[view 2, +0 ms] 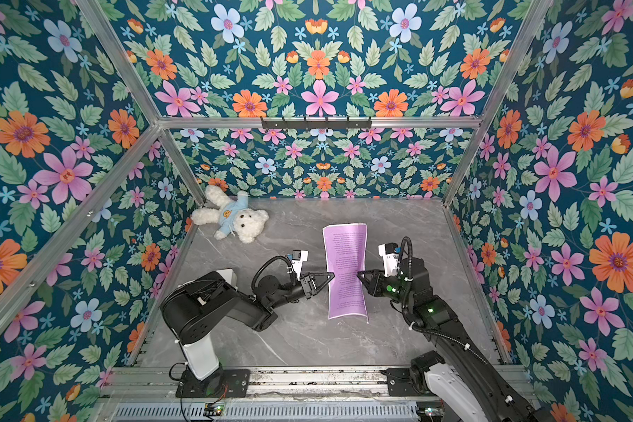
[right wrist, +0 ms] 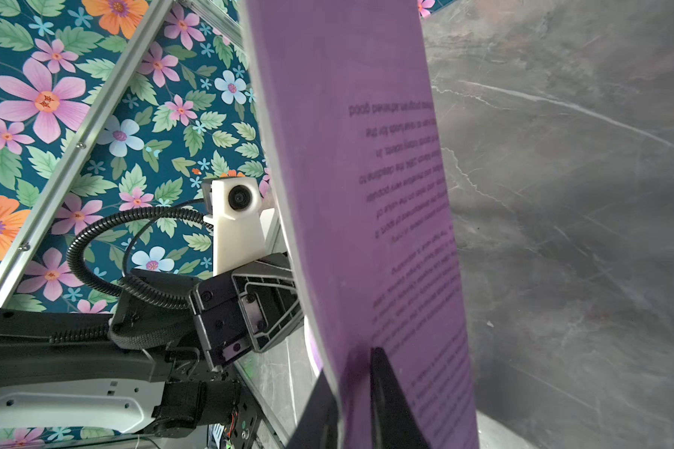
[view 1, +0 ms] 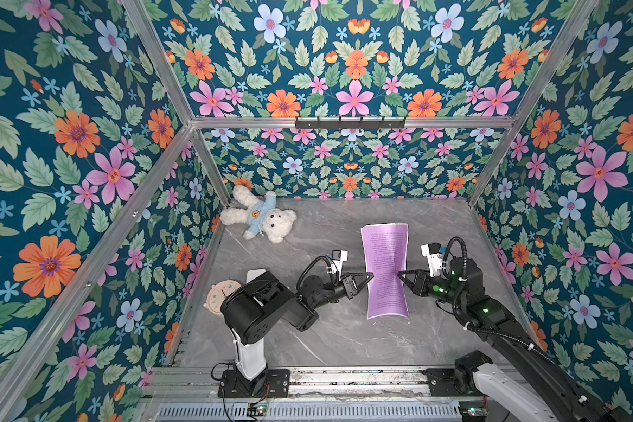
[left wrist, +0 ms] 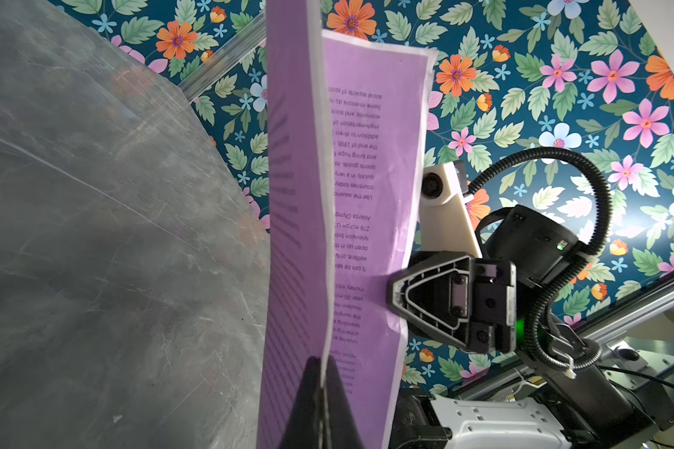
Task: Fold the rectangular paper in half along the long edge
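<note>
A purple printed sheet (view 1: 383,246) (view 2: 344,246) stands mid-table, long side running front to back, its long edges curling upward. At its left long edge, my left gripper (view 1: 368,277) (view 2: 329,278) is shut; in the left wrist view the paper's raised edge (left wrist: 323,224) runs to its fingertips. On the opposite edge, my right gripper (view 1: 402,277) (view 2: 362,277) touches the paper. In the right wrist view its dark fingers show beside the raised edge; I cannot tell whether the paper is between them.
A white teddy bear (view 1: 277,223) lies at the back left, and a round beige object (view 1: 218,295) at the left. Bare grey table (view 1: 316,337) surrounds the paper.
</note>
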